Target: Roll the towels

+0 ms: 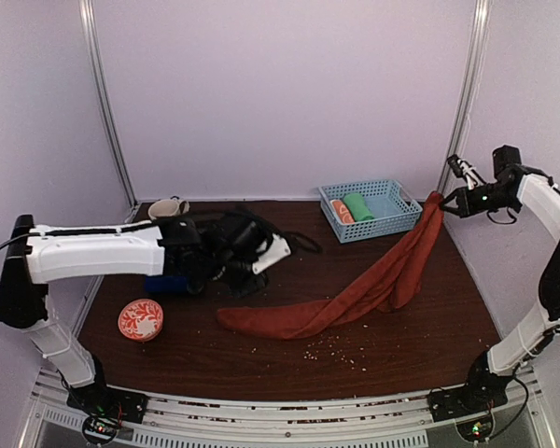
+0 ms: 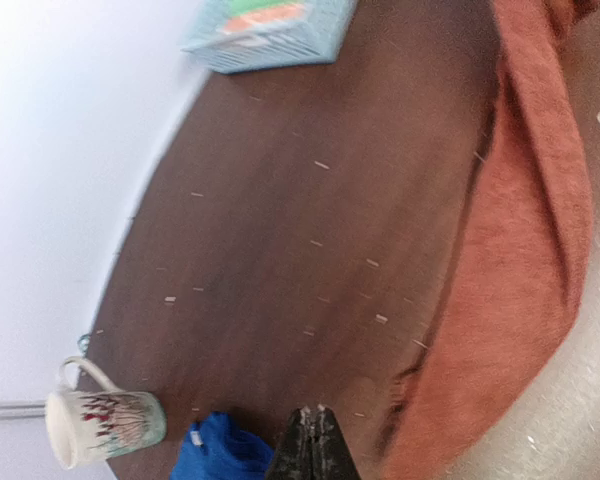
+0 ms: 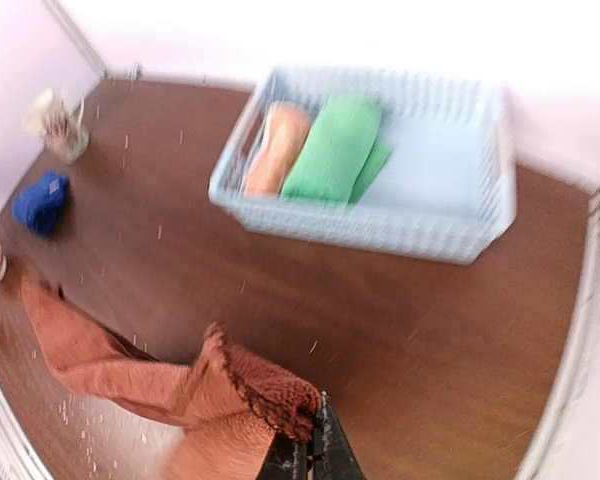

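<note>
A long red towel (image 1: 345, 303) stretches from the table's middle up to the right, where my right gripper (image 1: 448, 202) is shut on its raised corner. The right wrist view shows the bunched towel edge (image 3: 280, 395) pinched at the tips of that gripper. The towel's other end (image 1: 247, 320) rests on the table, loosely folded. Above and just behind that end is my left gripper (image 1: 252, 280), blurred in the top view. The left wrist view shows this gripper shut with nothing between its fingers, the towel (image 2: 500, 320) lying to its right.
At the back right stands a light blue basket (image 1: 397, 224) with an orange roll (image 1: 342, 211) and a green roll (image 1: 358, 206) inside. A mug (image 2: 120, 420), a blue cloth (image 2: 218, 452) and a red patterned bowl (image 1: 140, 320) occupy the left side. Small crumbs lie near the front.
</note>
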